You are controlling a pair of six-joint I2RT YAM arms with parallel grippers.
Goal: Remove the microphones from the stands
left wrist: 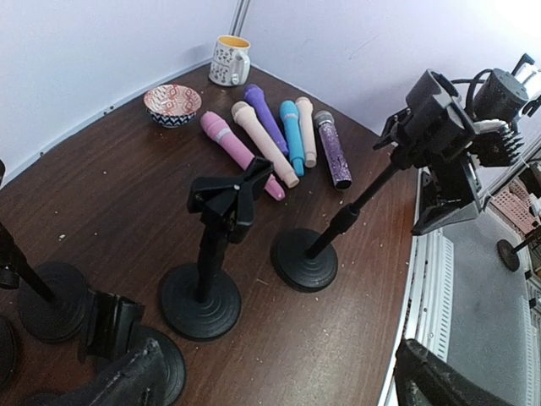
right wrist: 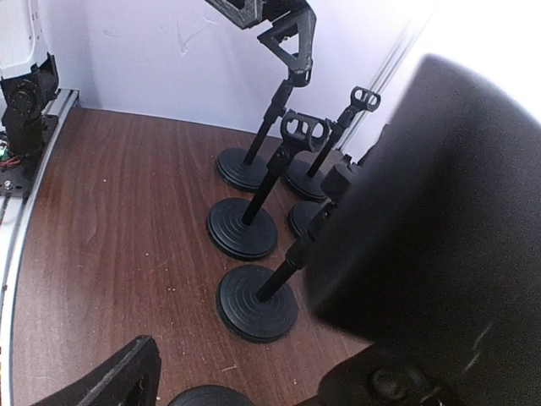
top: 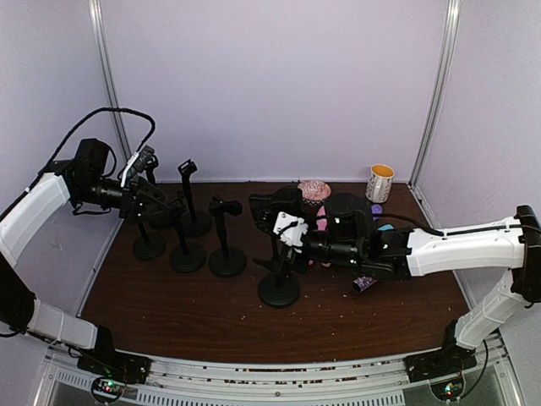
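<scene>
A black microphone stand point(top: 279, 289) stands at the table's front centre, its round base also clear in the left wrist view point(left wrist: 304, 260); its holder looms blurred at the right of the right wrist view point(right wrist: 406, 211). My right gripper point(top: 283, 258) is open around the stand's upper part, largely hidden by the arm. My left gripper point(top: 135, 203) hangs open above the left stands, nothing between its fingers. Several other empty stands point(top: 226, 262) stand to the left. Microphones in pink, blue, purple and glitter point(left wrist: 334, 152) lie at the right, out of any stand.
A patterned bowl point(left wrist: 172, 106) and a mug point(top: 380, 184) sit at the back right, near the wall. The table's front point(top: 194, 321) is otherwise free of objects; its metal edge runs below.
</scene>
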